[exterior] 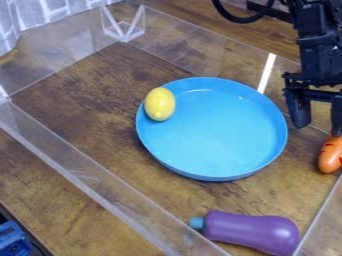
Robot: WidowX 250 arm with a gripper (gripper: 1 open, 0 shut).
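Note:
My gripper [315, 100] is at the right edge, open, its black fingers pointing down above the wooden surface just right of the blue plate [214, 140]. A yellow oval object [159, 103] sits on the plate's left side. An orange carrot [330, 154] lies below the gripper at the right edge, partly out of view. A purple eggplant [251, 231] lies near the bottom.
Clear plastic walls [74, 165] border the wooden surface [80, 110]. The left and middle-back of the surface are bare. A blue item [11, 240] shows at the lower left corner.

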